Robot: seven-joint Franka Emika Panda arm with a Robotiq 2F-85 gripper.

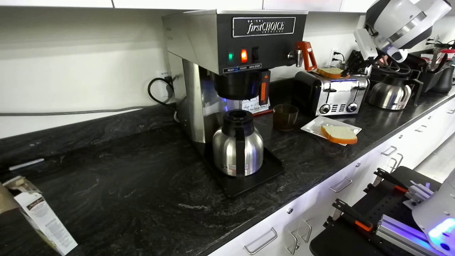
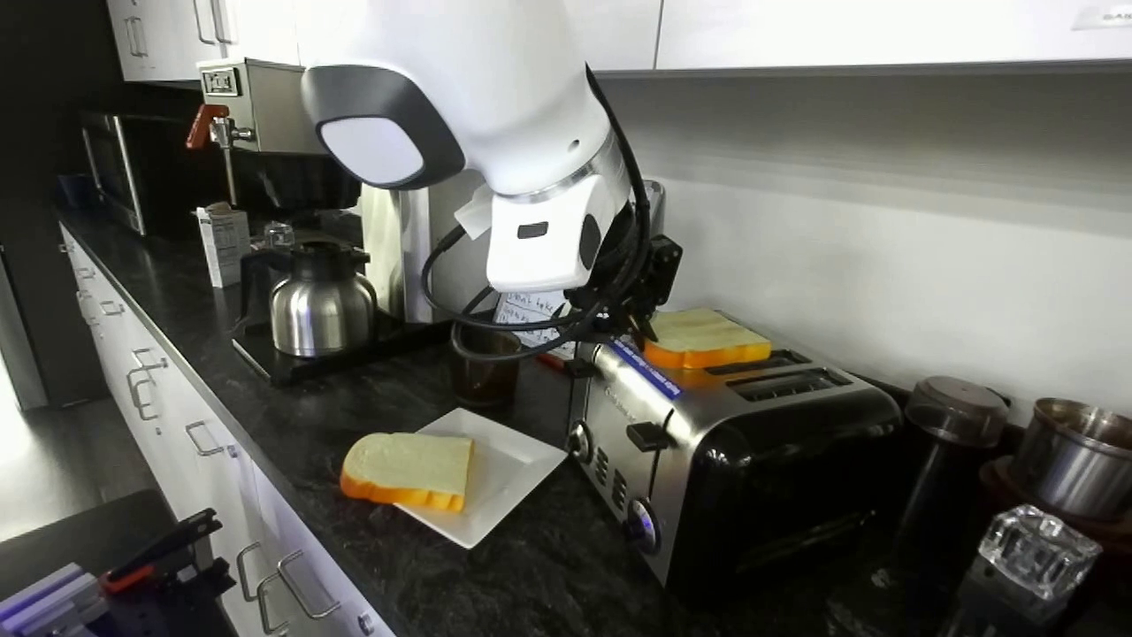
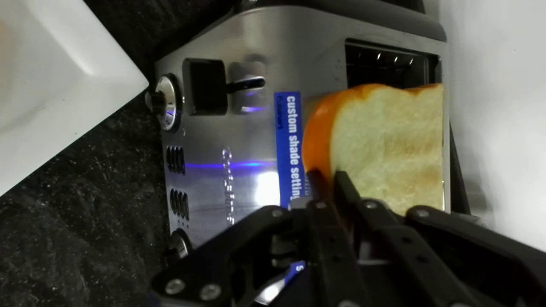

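A slice of bread (image 3: 390, 140) with an orange-brown crust lies flat across the top of the steel toaster (image 3: 245, 189), over part of its slots. In the wrist view, my gripper is shut on the slice's crust edge, one finger on each side of it. From the second exterior view, the same slice (image 2: 706, 338) rests by the toaster's far end, with my gripper (image 2: 639, 331) at its near-left edge. Another bread slice (image 2: 409, 467) lies partly on a white square plate (image 2: 515, 462) before the toaster.
Left of the toaster stand a brown cup (image 1: 285, 117) and a coffee maker (image 1: 192, 38) with its steel carafe (image 1: 251, 149). A wall rises close behind the toaster. A glass-topped grinder (image 2: 1035, 563) and a metal pot (image 2: 1077, 456) stand to its right. The counter's near left has a carton on it.
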